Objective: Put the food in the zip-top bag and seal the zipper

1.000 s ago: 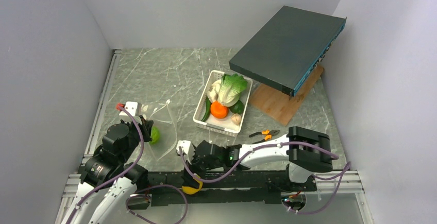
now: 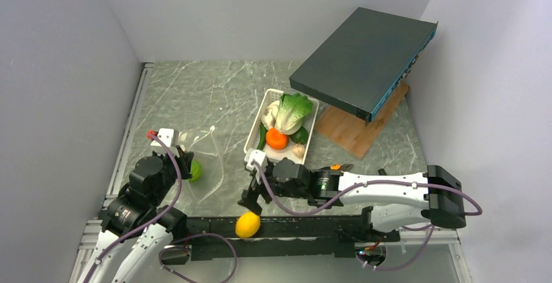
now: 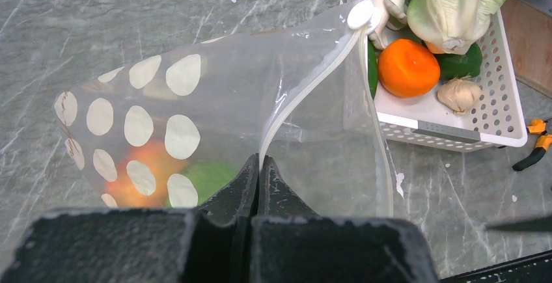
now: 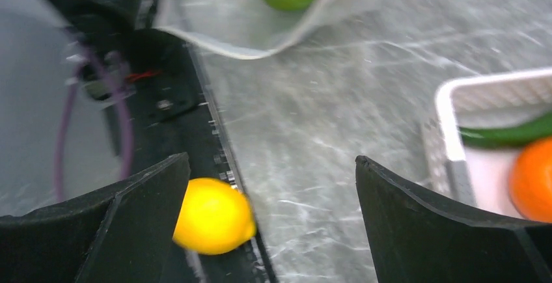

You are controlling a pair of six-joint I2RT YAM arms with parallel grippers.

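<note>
My left gripper is shut on the edge of the clear zip top bag [image 3: 312,159], by its zipper strip; red-orange and green food [image 3: 208,175] shows through the bag. My right gripper [image 2: 250,198] is open, above and beside a yellow lemon-like food [image 2: 247,226] on the dark front edge, also low between the fingers in the right wrist view [image 4: 215,215]. A white basket [image 2: 250,141] holds lettuce [image 2: 294,110], an orange fruit [image 2: 276,139], a cucumber, a dark green item, pale mushrooms and a bulb.
A large dark slab [image 2: 361,58] stands at the back right, over a wooden board [image 2: 345,133]. Orange-handled pliers [image 3: 540,140] lie right of the basket. The back left of the table is clear.
My right gripper has risen and moved right, away from the yellow food, which stays at the front edge, slightly shifted. My left arm has not moved.
</note>
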